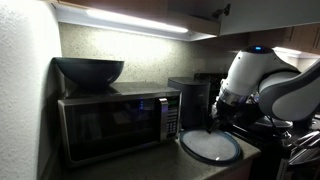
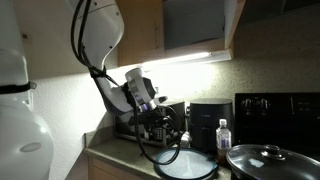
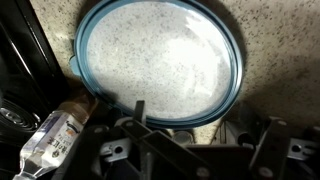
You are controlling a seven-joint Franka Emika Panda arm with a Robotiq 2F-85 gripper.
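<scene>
A round, clear-looking lid or plate with a blue rim (image 3: 165,50) lies flat on the counter, filling much of the wrist view. In exterior view 1 the same blue-rimmed disc (image 1: 211,147) sits in front of the microwave's right end. My gripper is open above the disc's edge, with nothing visible between its fingers. From exterior view 2 the gripper (image 2: 168,128) hangs above the disc. A clear bottle with a label (image 3: 52,140) stands lower left in the wrist view, apart from the fingers; exterior view 2 also shows the bottle (image 2: 223,138).
A microwave (image 1: 120,125) with a dark bowl (image 1: 90,72) on top stands at the left. Behind the disc is a dark box-shaped appliance (image 2: 208,120). A large lidded pan (image 2: 272,160) occupies the stove at the right. Cabinets hang overhead.
</scene>
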